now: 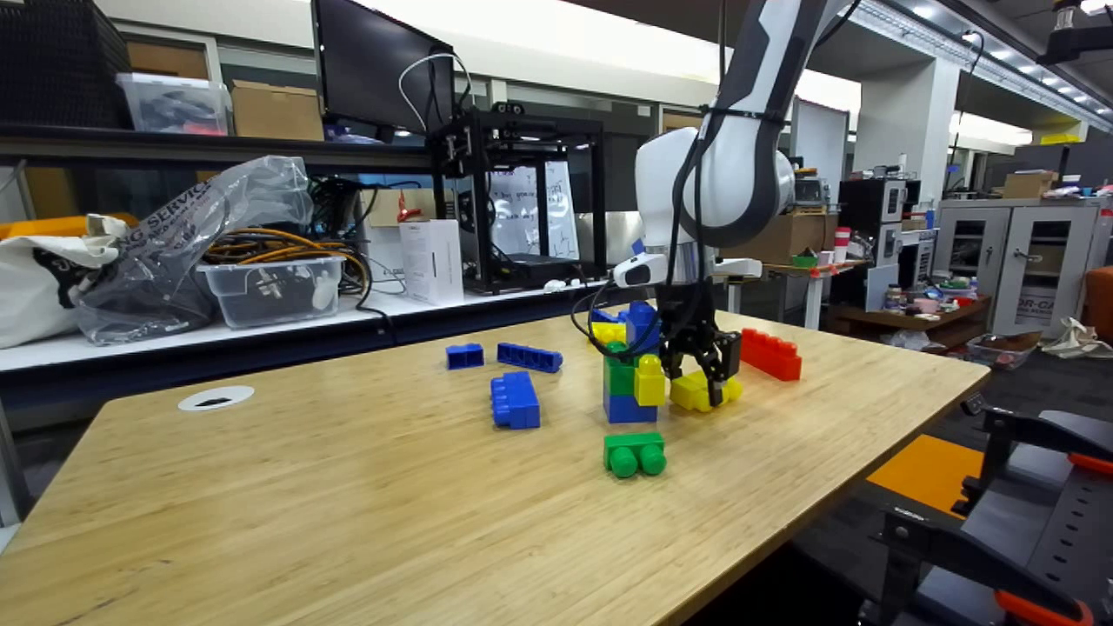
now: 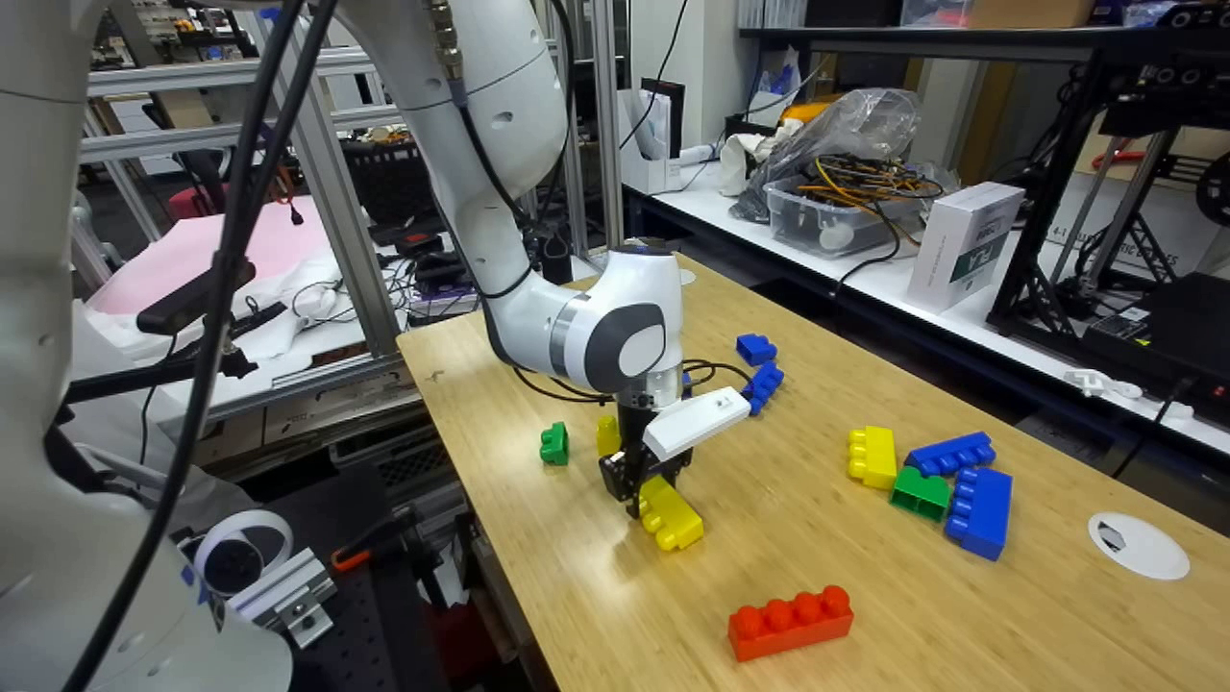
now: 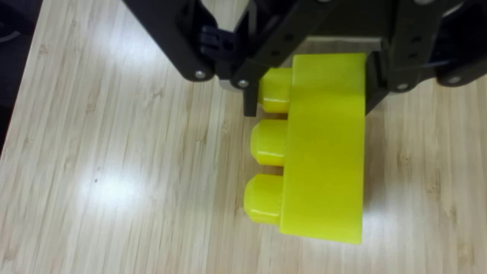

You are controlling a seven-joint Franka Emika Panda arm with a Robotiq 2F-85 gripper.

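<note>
A long yellow block [image 3: 324,150] lies on its side in the wrist view, its studs pointing left. My gripper is shut on one end of it, one finger against the end stud and the other against the block's flat underside. The same yellow block [image 2: 671,515] rests at table level in exterior view 2, with the gripper [image 2: 646,479] at its upper left end. In exterior view 1 the gripper [image 1: 701,391] is low over the table and partly covers the yellow block [image 1: 689,389].
Close to the gripper stands a stack of blocks with a green block [image 1: 618,374] and a small yellow block [image 1: 649,381]. A red block [image 2: 791,623], a green block [image 1: 633,455] and several blue blocks lie around. The table's left part [image 1: 313,490] is clear.
</note>
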